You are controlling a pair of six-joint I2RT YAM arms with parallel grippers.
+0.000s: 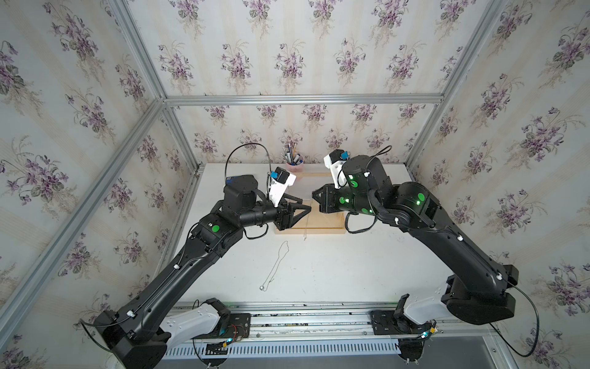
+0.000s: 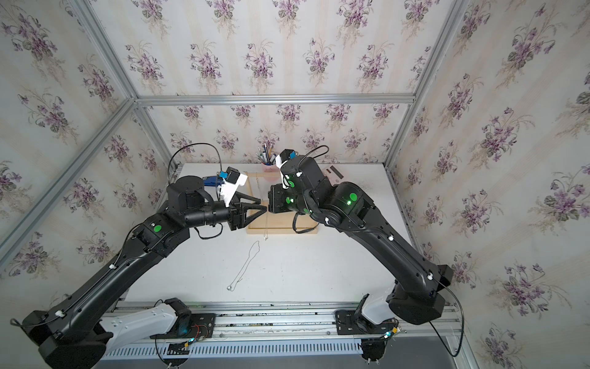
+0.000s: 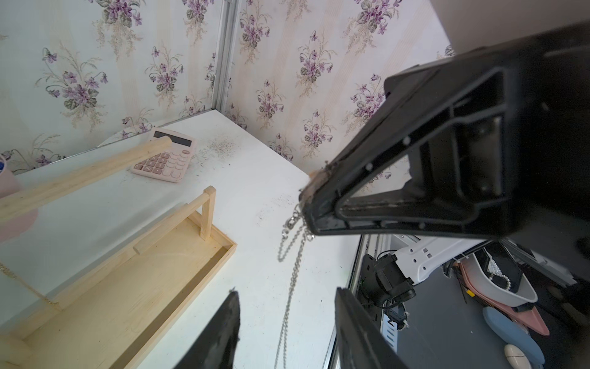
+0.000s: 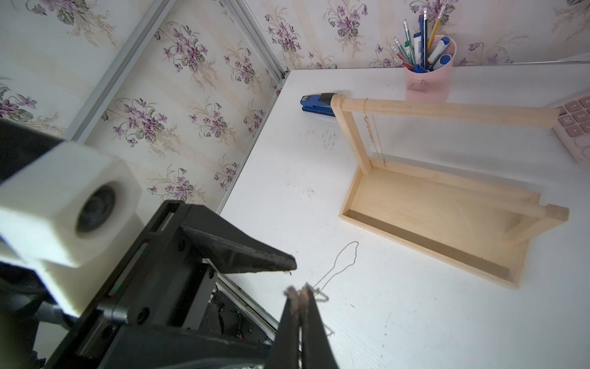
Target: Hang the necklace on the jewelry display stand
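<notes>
Above the table my right gripper is shut, a silver chain necklace [image 3: 293, 270] dangling from its fingertips. My left gripper [image 1: 302, 210] faces it, open, with the hanging chain visible beyond its fingers in the left wrist view. The wooden display stand [image 4: 448, 112] stands behind both grippers, a thin gold chain [image 4: 373, 132] hanging near the left end of its bar. Another silver necklace [image 1: 276, 264] lies on the table in front of the stand.
A pink pen cup [image 4: 428, 86], a blue stapler [image 4: 317, 104] and a pink calculator [image 3: 162, 160] sit at the back of the table [image 1: 368, 264]. The table's front area is mostly clear.
</notes>
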